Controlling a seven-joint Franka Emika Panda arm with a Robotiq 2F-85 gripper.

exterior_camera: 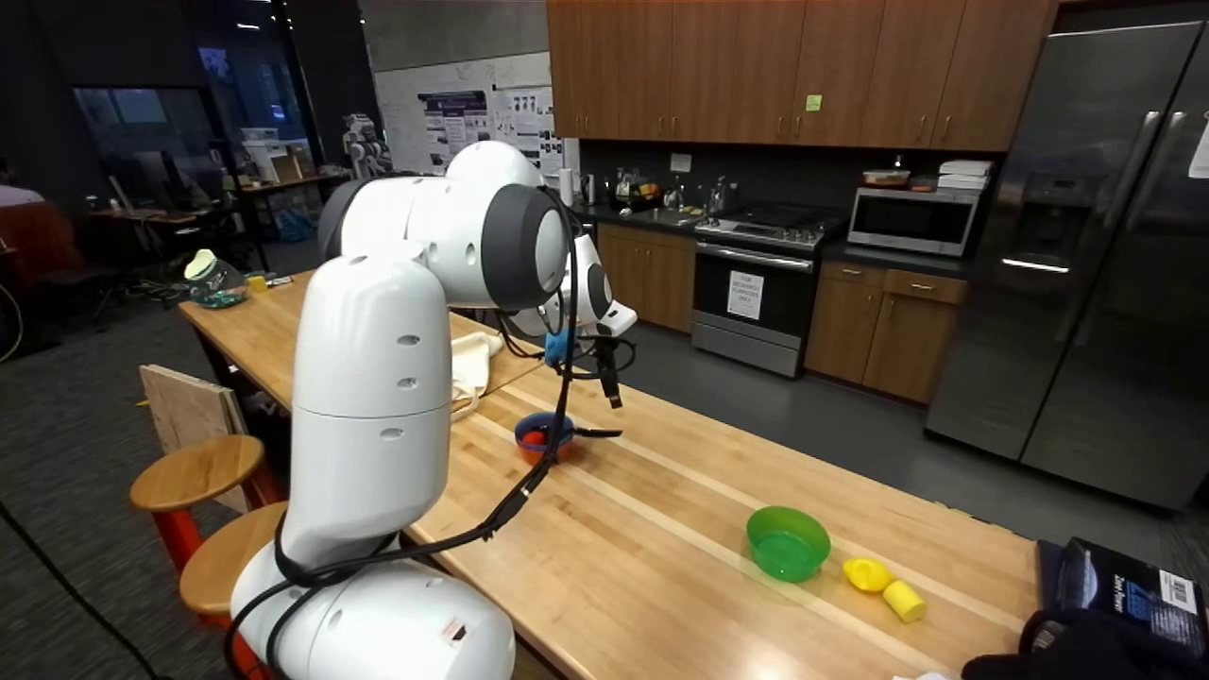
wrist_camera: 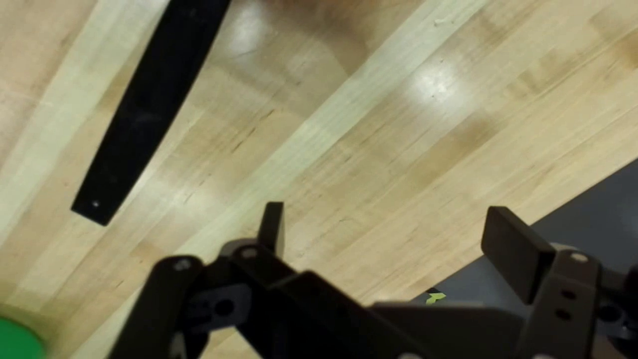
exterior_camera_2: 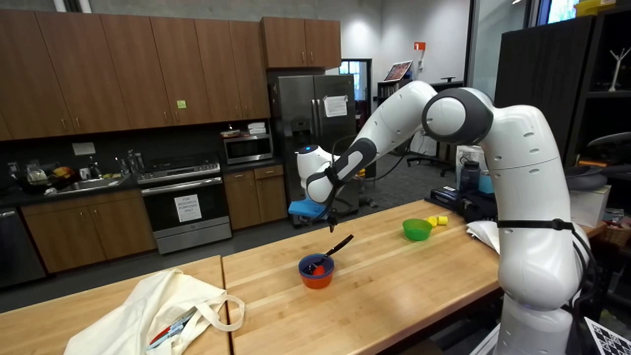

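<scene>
My gripper is open above the table, its two dark fingers wide apart with only bare wood and floor showing between them. In exterior view 2 the gripper [exterior_camera_2: 332, 226] hangs behind and above a bowl [exterior_camera_2: 316, 281] that is blue at the rim and red-orange below. Out of this bowl leans a black-handled utensil [exterior_camera_2: 339, 245], and something red [exterior_camera_2: 319, 270] lies inside. The same black handle [wrist_camera: 143, 113] crosses the upper left of the wrist view, outside the fingers. Farther along the table stands a green bowl [exterior_camera: 789, 544].
Beside the green bowl lie a yellow lemon-like item [exterior_camera: 868, 574] and a yellow cylinder [exterior_camera: 904, 601]. A cream cloth bag [exterior_camera_2: 142, 310] rests at the left in exterior view 2. Dark boxed items [exterior_camera: 1133, 589] occupy the far table end. Between the bowls the tabletop is clear.
</scene>
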